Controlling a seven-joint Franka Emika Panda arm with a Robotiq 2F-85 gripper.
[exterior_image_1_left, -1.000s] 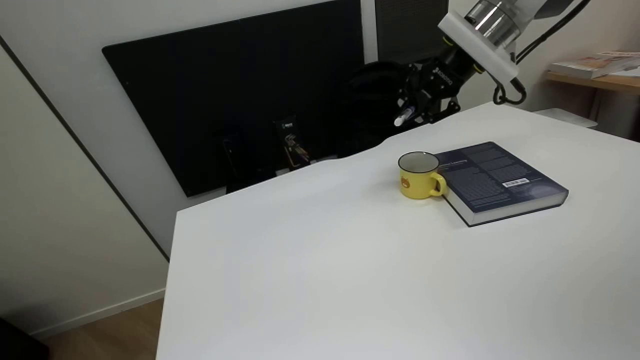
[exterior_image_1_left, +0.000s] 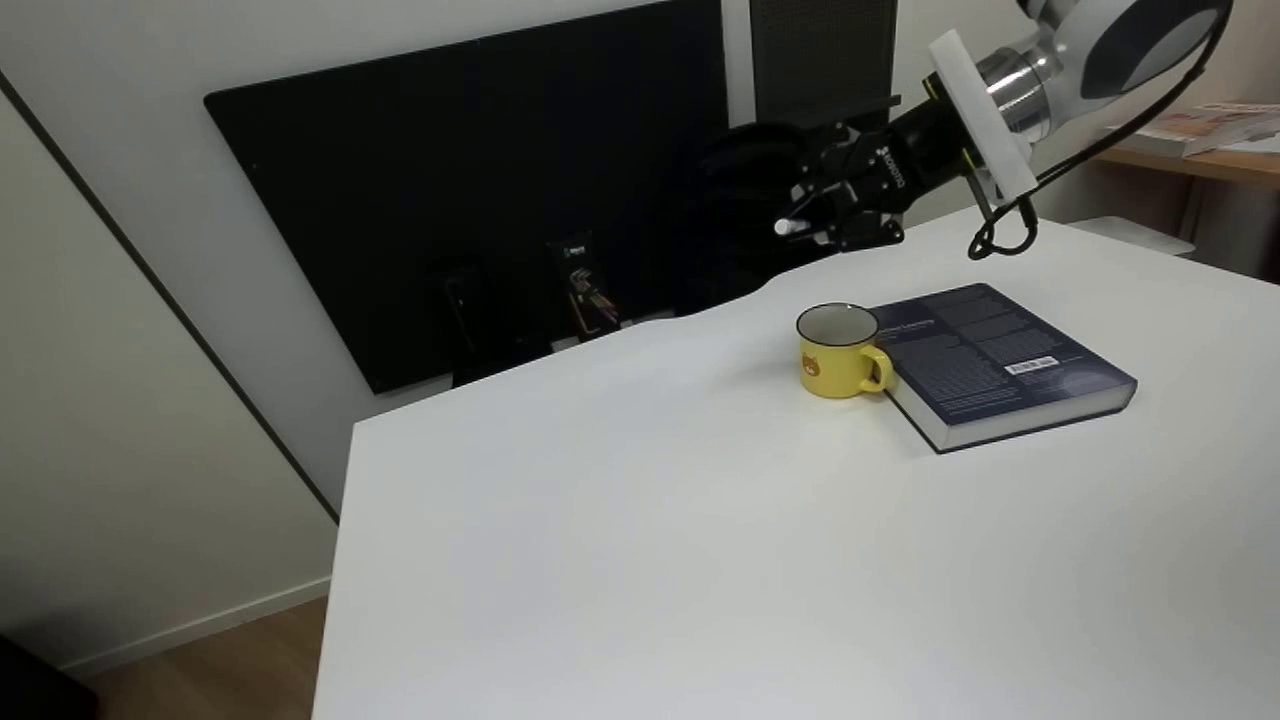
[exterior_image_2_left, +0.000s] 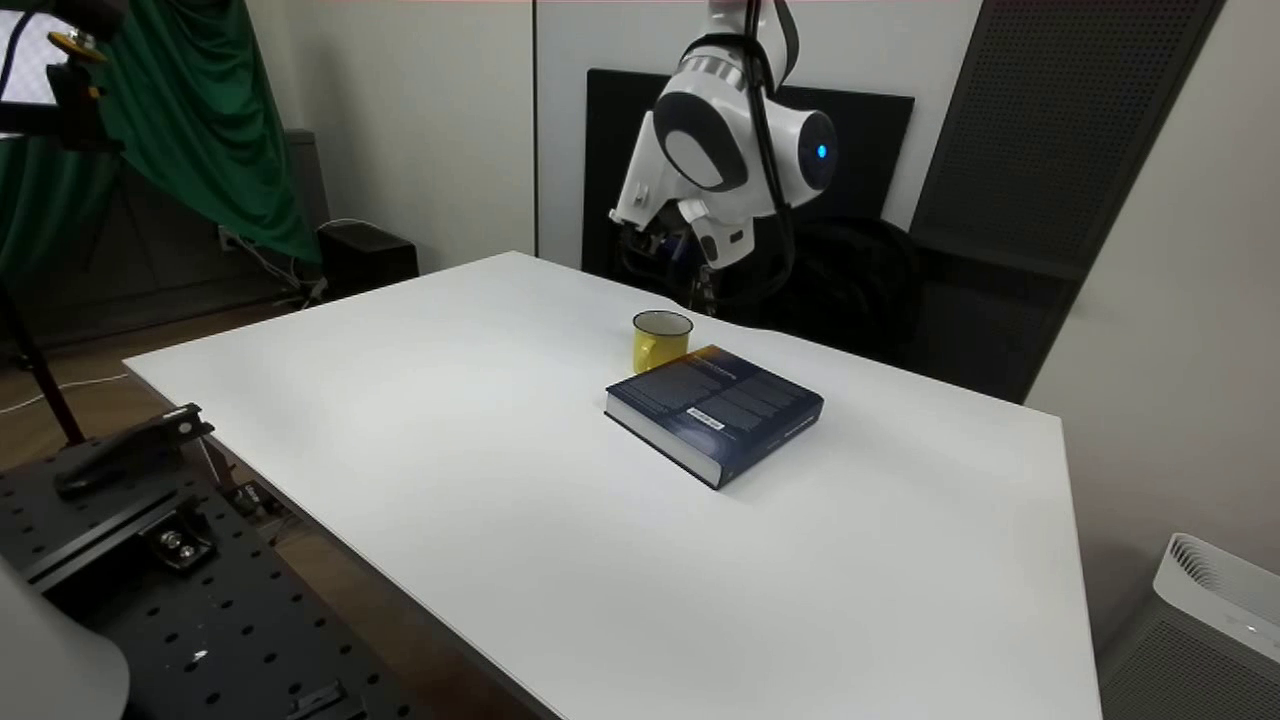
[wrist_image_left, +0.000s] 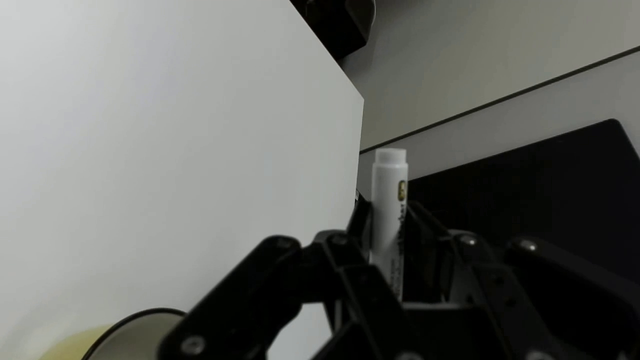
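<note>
In the wrist view a white marker (wrist_image_left: 390, 210) stands between the black fingers of my gripper, which is shut on it. Its capped end sticks out past the fingertips. From exterior view 1, the gripper (exterior_image_1_left: 813, 226) hangs in the air beyond and above a yellow mug (exterior_image_1_left: 837, 372), the marker's white end (exterior_image_1_left: 787, 226) pointing left. That mug is upright on the table with its dark-rimmed mouth open, its handle at the left edge of a thick dark blue book (exterior_image_1_left: 996, 348). Part of the mug (wrist_image_left: 135, 339) shows at the bottom left of the wrist view.
Most of the white table (exterior_image_1_left: 576, 540) is bare, in front of and to the left of the mug. Behind its far edge stand a black panel (exterior_image_1_left: 480, 180) and dark items. An air purifier (exterior_image_2_left: 1212, 636) stands beyond the table's right side.
My gripper has tilted closer to level, with the marker still held; its tip is slightly higher and further left. The wrist has shifted right in exterior view 1. Mug and book have stayed put.
</note>
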